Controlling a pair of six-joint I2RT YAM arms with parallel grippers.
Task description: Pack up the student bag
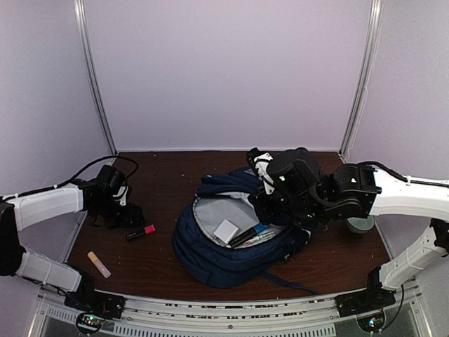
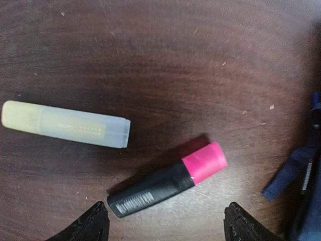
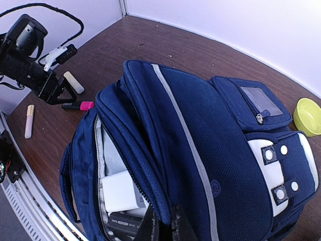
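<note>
The navy backpack (image 1: 210, 263) lies unzipped at the centre. Inside its grey-lined opening are a white box (image 1: 225, 231) and a dark pen-like item (image 1: 245, 236). In the right wrist view, my right gripper is shut on the edge of the bag's flap (image 3: 135, 120). Over the table's left side, my left gripper (image 1: 130, 217) is open. Its fingers stand either side of a black highlighter with a pink cap (image 2: 168, 179), with nothing gripped. A pale yellow highlighter (image 2: 65, 124) lies beside it on the wood, and a peach-coloured one (image 1: 99, 265) lies nearer the front edge.
A lime-green bowl (image 3: 307, 116) stands beyond the bag; my right arm hides it in the top view. At the right, a pale bowl (image 1: 360, 223) sits partly beneath that arm. The table (image 1: 165, 172) is bare at the back left, behind the highlighters.
</note>
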